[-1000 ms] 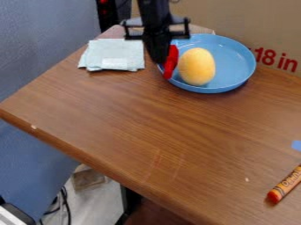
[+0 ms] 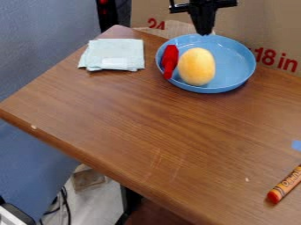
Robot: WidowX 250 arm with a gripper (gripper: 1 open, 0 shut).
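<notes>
A blue plate (image 2: 231,62) sits at the back of the wooden table (image 2: 135,141), holding a red elongated object (image 2: 170,61) on its left side and a yellow potato-like object (image 2: 196,67) beside it. My black gripper (image 2: 202,25) hangs at the top of the view, above the plate's back; whether it is open or shut is not clear.
A folded pale cloth (image 2: 112,54) lies left of the plate. An orange crayon-like tube (image 2: 286,183) lies at the lower right edge. A cardboard backdrop stands behind the plate. The table's middle is clear.
My gripper has moved up and to the right, away from the red object, which remains on the plate.
</notes>
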